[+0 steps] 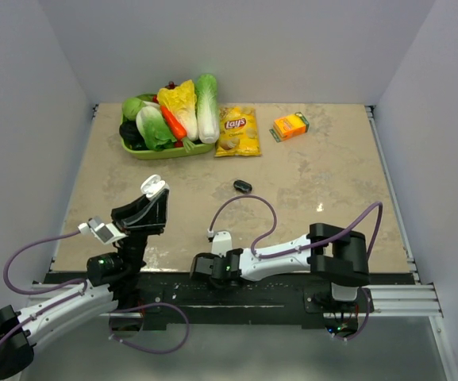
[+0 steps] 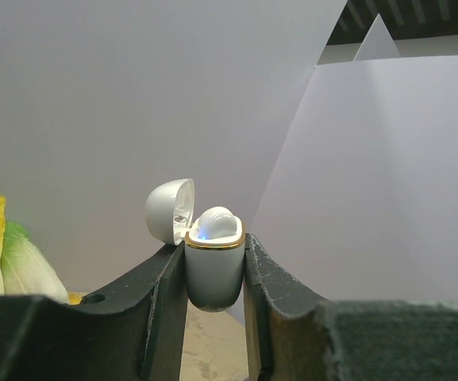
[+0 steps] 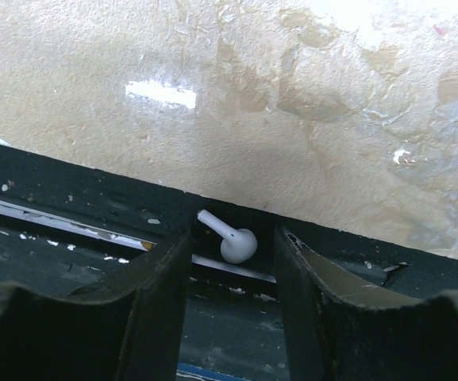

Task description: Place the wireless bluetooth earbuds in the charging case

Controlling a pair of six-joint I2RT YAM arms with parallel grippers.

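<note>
My left gripper is shut on the white charging case (image 2: 213,278), held upright with its lid open; one earbud (image 2: 217,221) shows inside, beside a blue light. In the top view the case (image 1: 154,187) is raised at the left. My right gripper points down at the table's front edge, fingers part open around a loose white earbud (image 3: 238,246), stem pointing up-left, lying on the dark rail. Whether the fingertips touch it I cannot tell.
A green basket of vegetables (image 1: 132,149), a chips bag (image 1: 236,131) and an orange box (image 1: 290,125) stand at the back. A small dark object (image 1: 242,186) lies mid-table. The table's right side (image 1: 340,182) is clear.
</note>
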